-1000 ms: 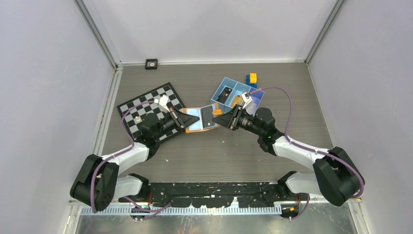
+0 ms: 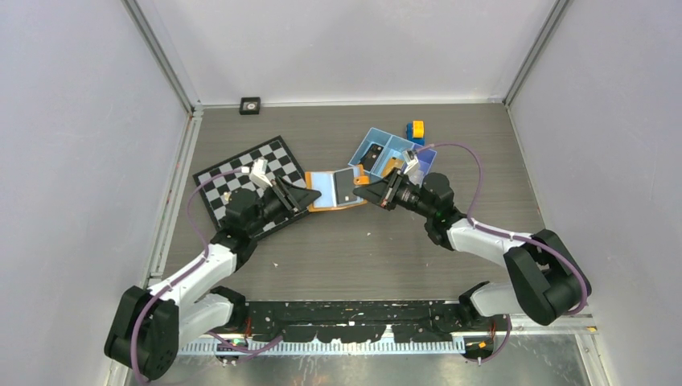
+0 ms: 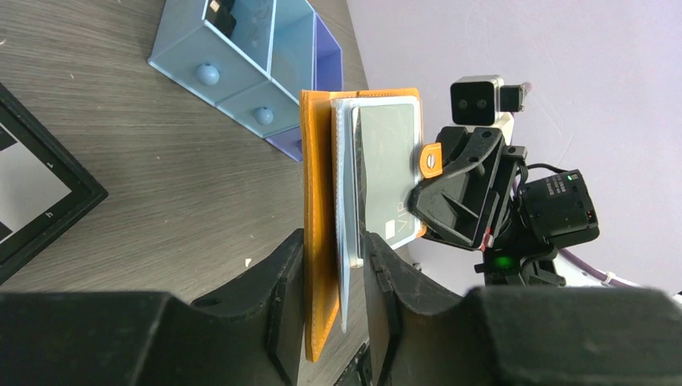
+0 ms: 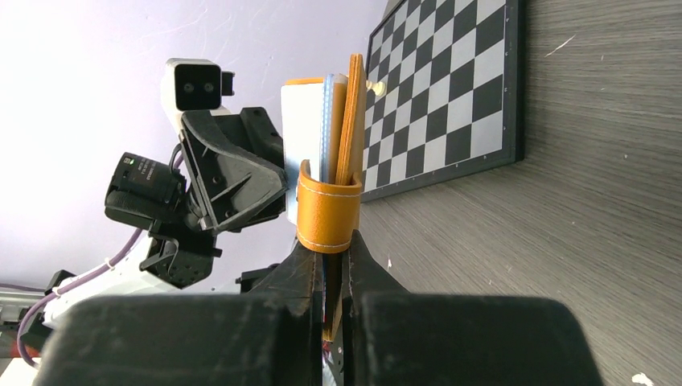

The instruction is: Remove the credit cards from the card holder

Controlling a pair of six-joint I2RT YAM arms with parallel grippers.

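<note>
An orange card holder (image 3: 318, 193) is held up between my two arms, spread open in the top view with a pale blue side (image 2: 323, 180) and a dark grey side (image 2: 344, 185). My right gripper is shut on the holder by its orange strap (image 4: 326, 211). A grey card (image 3: 389, 153) shows against the holder in the left wrist view. Around the holder's near edge stands my left gripper, part open: one finger lies close to the orange cover, and a gap shows on the other side. Whether that finger touches anything is unclear.
Behind the holder are a blue divided box (image 2: 371, 135) with items inside and a yellow-blue block (image 2: 417, 130). A black-and-white chessboard (image 2: 277, 151) lies under the left arm. The table's front middle (image 2: 338, 261) is clear.
My left gripper has shifted slightly left along the holder, away from the right one. The holder and right gripper have moved only a little, slightly rightward.
</note>
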